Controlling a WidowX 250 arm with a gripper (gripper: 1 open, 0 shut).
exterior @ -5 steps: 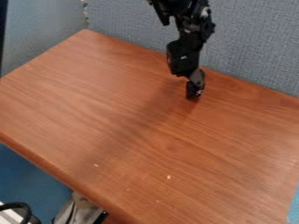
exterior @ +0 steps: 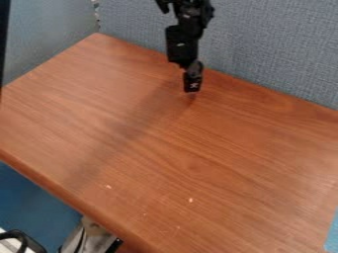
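My black gripper [exterior: 193,81] hangs from the top of the camera view over the back middle of the wooden table [exterior: 158,168], low near the surface by the rear edge. Its fingers are small and dark in this view, and no object shows between them.
The tabletop is bare apart from a few small pale specks. Grey fabric partitions [exterior: 264,49] stand along the back and left. Cables and other items [exterior: 27,242] sit below the table's front-left edge.
My arm and gripper have moved left and back, rising a little in the view and away from the right side.
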